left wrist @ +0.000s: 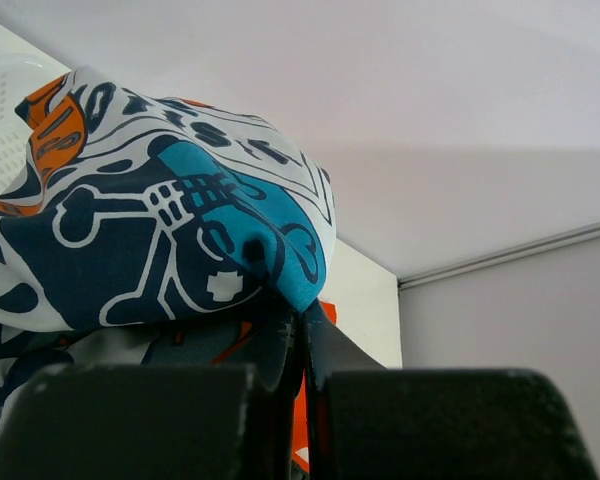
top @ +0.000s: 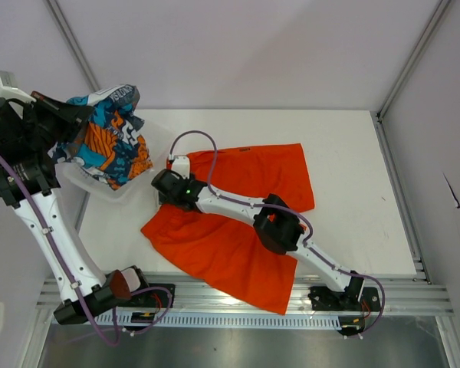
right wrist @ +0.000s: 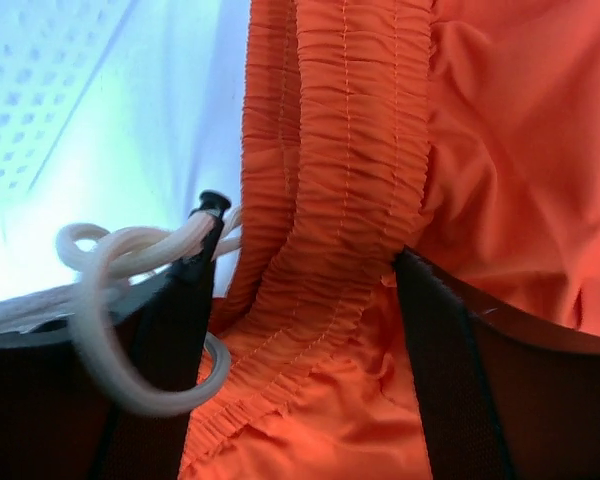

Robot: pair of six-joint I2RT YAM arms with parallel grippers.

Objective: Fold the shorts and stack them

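Note:
My left gripper (top: 80,115) is raised over the white basket, shut on patterned shorts (left wrist: 150,230) in blue, orange, white and navy, which bunch above its fingers in the left wrist view. Red shorts (top: 238,268) lie spread across the table, partly hanging over the front edge. My right gripper (top: 170,192) is at their left side; in the right wrist view its fingers stand apart around the gathered waistband (right wrist: 350,170), with the white drawstring (right wrist: 150,250) by the left finger. Whether it grips the cloth is unclear.
A white plastic basket (top: 157,138) stands at the table's left, under the patterned shorts and close to my right gripper. The table's right part (top: 360,192) is clear. The right arm lies across the red shorts.

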